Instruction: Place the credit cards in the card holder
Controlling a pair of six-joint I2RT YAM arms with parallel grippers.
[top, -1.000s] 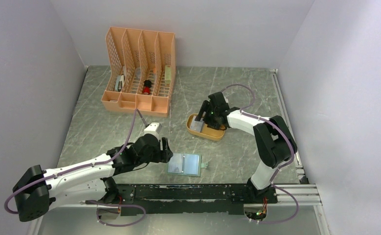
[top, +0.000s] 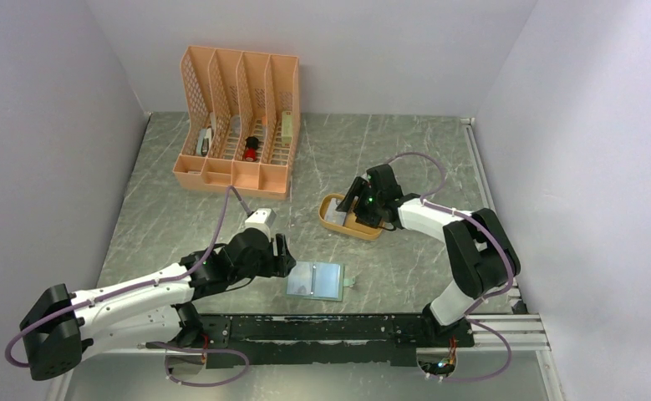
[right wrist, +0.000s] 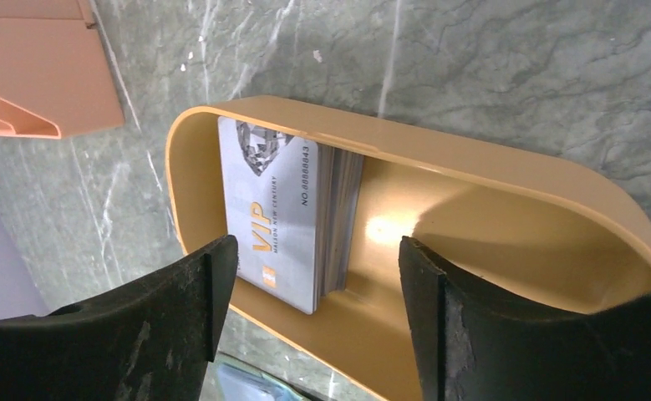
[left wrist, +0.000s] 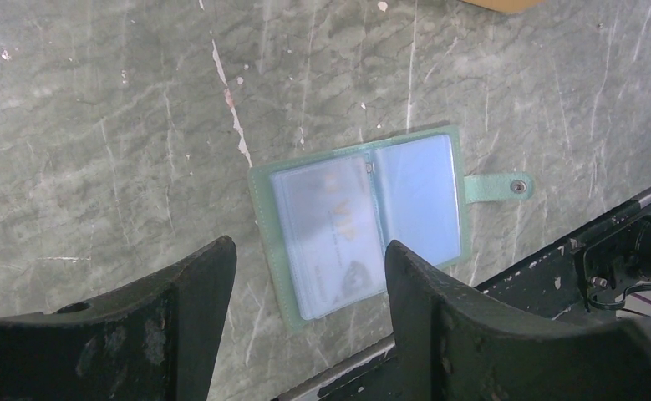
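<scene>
A stack of cards (right wrist: 267, 213), the top one white and marked VIP, lies at the left end of the tan oval tray (right wrist: 497, 175). My right gripper is open over that tray, its fingers either side of the stack's lower part, nothing visibly held. The mint card holder (left wrist: 332, 234) lies open flat near the front edge, with clear sleeves and a snap strap. My left gripper hangs open and empty above it; in the top view it (top: 278, 255) is just left of the holder.
A peach divided organiser (top: 231, 171) with several small items stands at the back left. The dark front rail (top: 322, 326) borders the table. The back right and the stretch left of the tray are clear.
My right arm has shifted slightly to the right over the tray compared with earlier, the wrist turning a little. The left arm and card holder are unchanged.
</scene>
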